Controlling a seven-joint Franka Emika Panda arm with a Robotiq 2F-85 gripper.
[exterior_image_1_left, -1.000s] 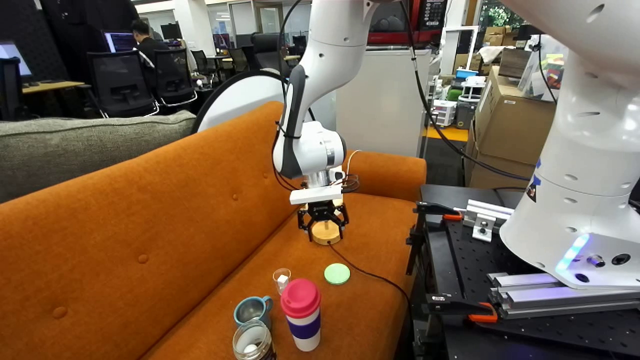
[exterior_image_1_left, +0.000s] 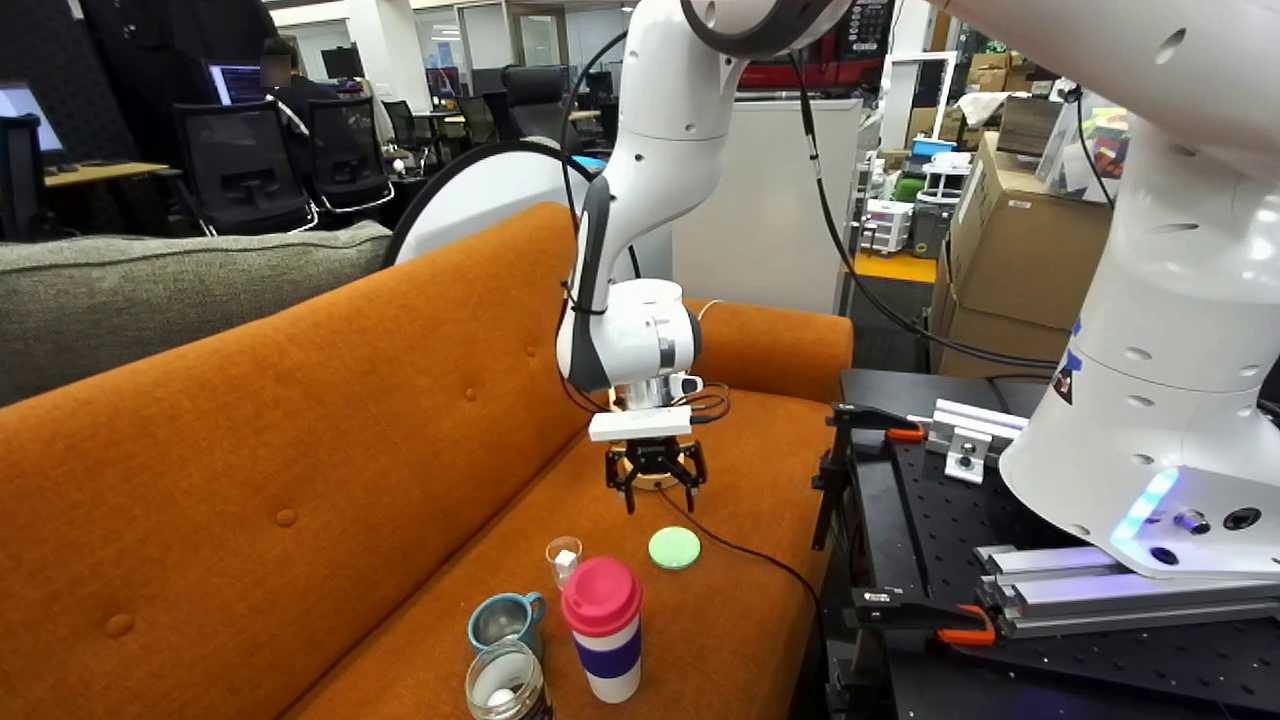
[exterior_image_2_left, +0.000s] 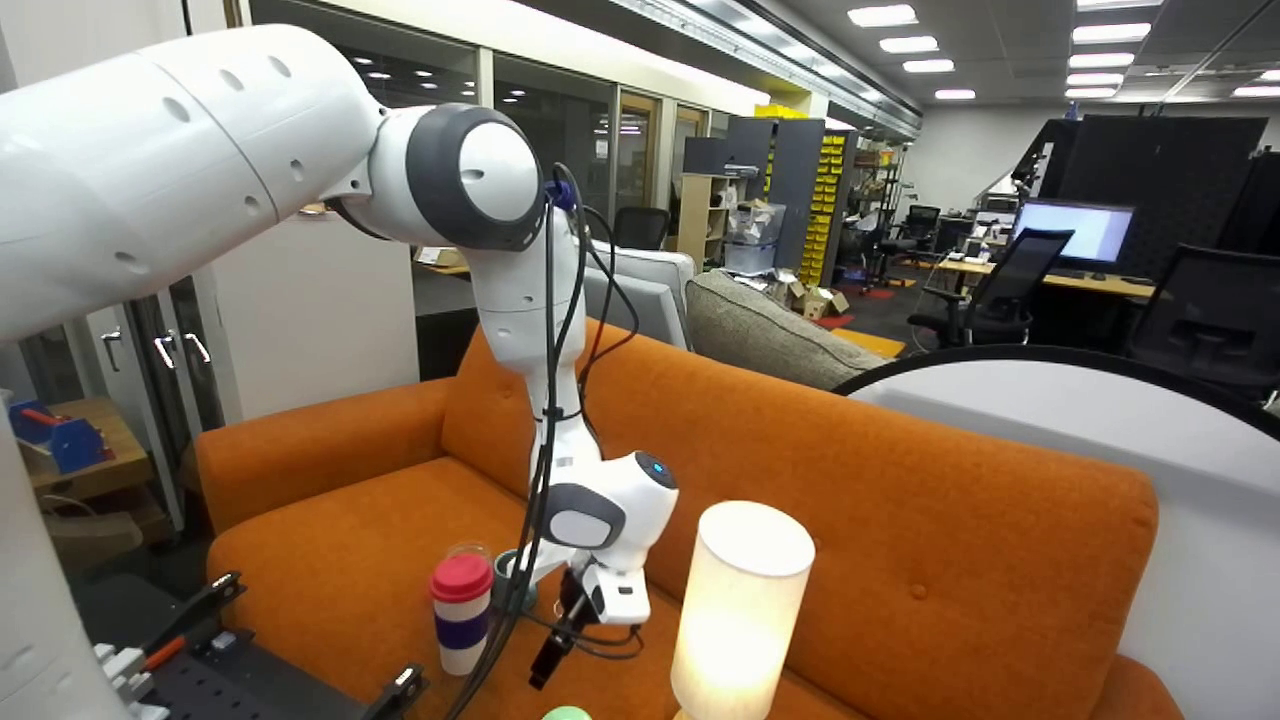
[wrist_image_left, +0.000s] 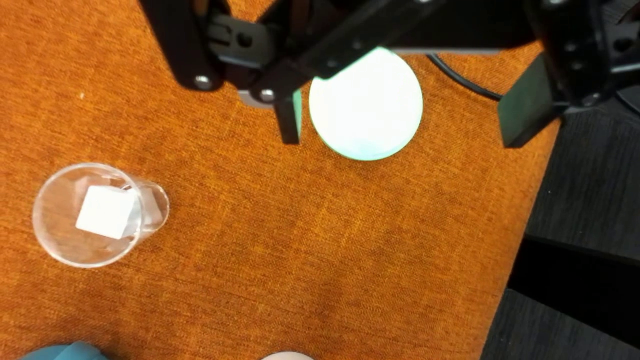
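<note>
My gripper (exterior_image_1_left: 657, 494) hangs over the orange sofa seat, open, its two fingers wide apart with nothing between them. In the wrist view the left finger (wrist_image_left: 288, 120) and the right finger (wrist_image_left: 531, 108) frame part of a round pale green disc (wrist_image_left: 367, 108), which lies flat on the seat below. A clear cup (wrist_image_left: 90, 216) with a white block (wrist_image_left: 106, 211) inside stands to the left of the disc. Closer to the exterior camera are a teal mug (exterior_image_1_left: 505, 623), a glass jar (exterior_image_1_left: 506, 680) and a white tumbler (exterior_image_1_left: 602, 630) with a red lid and purple band.
A lit lamp (exterior_image_2_left: 741, 588) stands on the seat beside the arm, its cable (exterior_image_1_left: 756, 554) running to the seat's front edge. The backrest (exterior_image_1_left: 288, 468) rises on one side. A black table (exterior_image_1_left: 882, 480) with clamps borders the front.
My gripper has come lower and slightly to the right in exterior view 1, nearer the green disc. It now covers more of the lamp's wooden base. The objects on the seat have stayed put.
</note>
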